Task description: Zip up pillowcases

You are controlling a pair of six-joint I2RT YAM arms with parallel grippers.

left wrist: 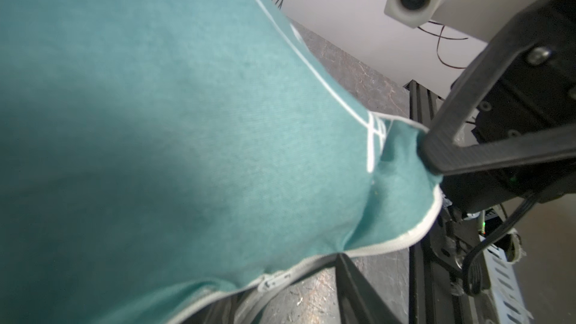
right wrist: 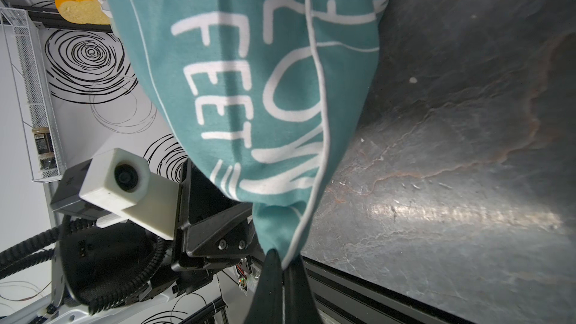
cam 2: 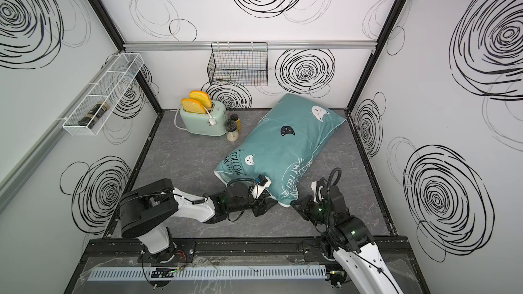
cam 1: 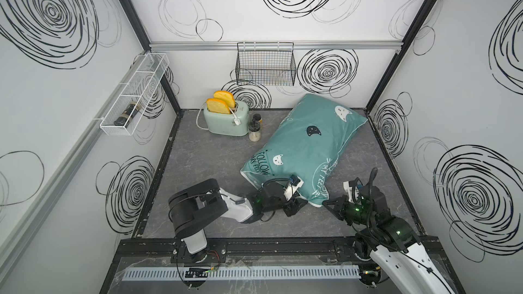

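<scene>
A teal pillowcase [cam 1: 305, 147] with cat prints and lettering lies diagonally on the grey table. Along its near edge runs a white zipper, with a slider [left wrist: 271, 282] showing in the left wrist view. My left gripper [cam 1: 299, 204] is at that edge, close to the near corner, its fingertips partly under the hem; how far apart they stand is hard to see. My right gripper is shut on the pillowcase's near corner, pinching the fabric and white piping at its fingertips.
A mint toaster [cam 1: 226, 122] with yellow slices and two shakers [cam 1: 254, 133] stand at the back left. Wire baskets [cam 1: 265, 65] hang on the back and left walls. Bare table shows left and right of the pillow.
</scene>
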